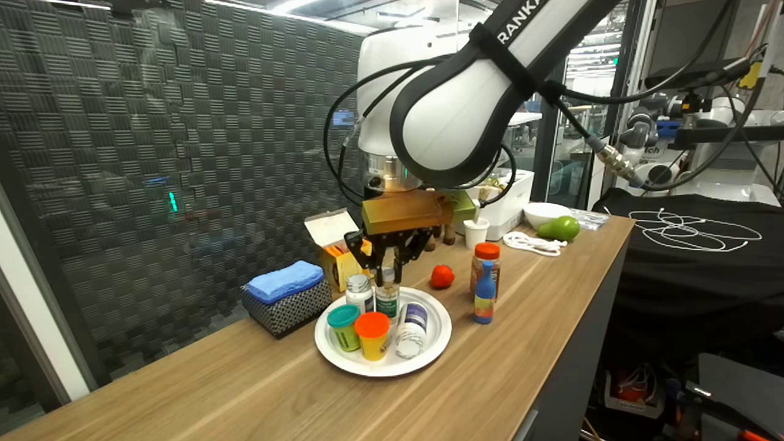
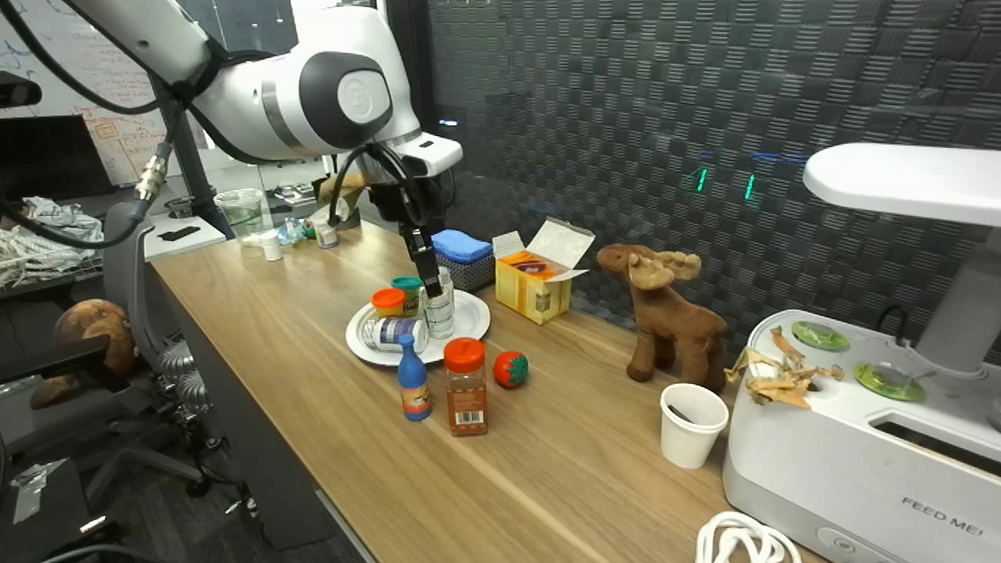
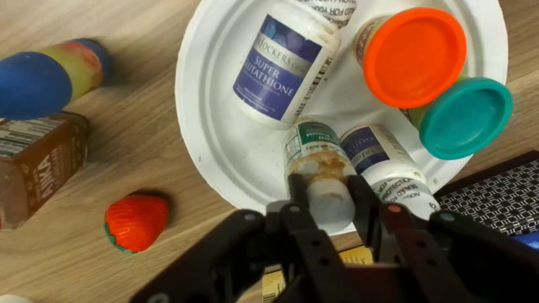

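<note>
My gripper is shut on the white cap of a clear bottle with a green label (image 3: pixel 316 135). In exterior view 1 that bottle (image 1: pixel 387 300) is upright over the back of the white plate (image 1: pixel 378 372); whether its base touches the plate I cannot tell. A white bottle with a purple label (image 3: pixel 283 65) lies on its side on the plate. Another white bottle (image 3: pixel 381 154) stands close beside the held one. Two tubs share the plate, one with an orange lid (image 3: pixel 415 58), one with a teal lid (image 3: pixel 465 118).
Right of the plate stand a blue bottle (image 1: pixel 484 294) and a red-capped spice jar (image 2: pixel 465 386), with a red strawberry-like toy (image 2: pixel 511 370) nearby. A yellow box (image 2: pixel 532 286) and a patterned box with blue cloth (image 1: pixel 286 294) sit behind. The counter's front is clear.
</note>
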